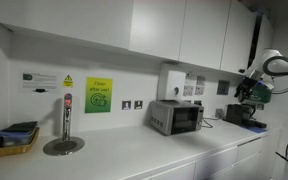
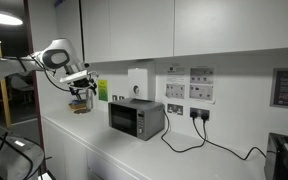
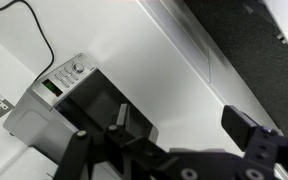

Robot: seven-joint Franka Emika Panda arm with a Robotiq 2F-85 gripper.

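Observation:
In the wrist view my gripper stands open, its two dark fingers well apart and nothing between them. Below it in that view lie the silver microwave [image 3: 82, 66] with its dark door and the white worktop [image 3: 164, 75]. Exterior view 1 has the gripper [image 1: 243, 96] small and dark at the far right, up above the counter. From the other side, the arm reaches in from the left and the gripper [image 2: 88, 82] hangs in the air, left of the microwave [image 2: 134, 119]. The microwave's door looks shut.
A wicker basket [image 1: 16, 147] and a tap [image 1: 67, 118] over a round drain occupy the left end of the counter. White cupboards [image 1: 205, 36] overhang the worktop. A black toaster [image 2: 285, 157] stands at the right. Much of the worktop is bare.

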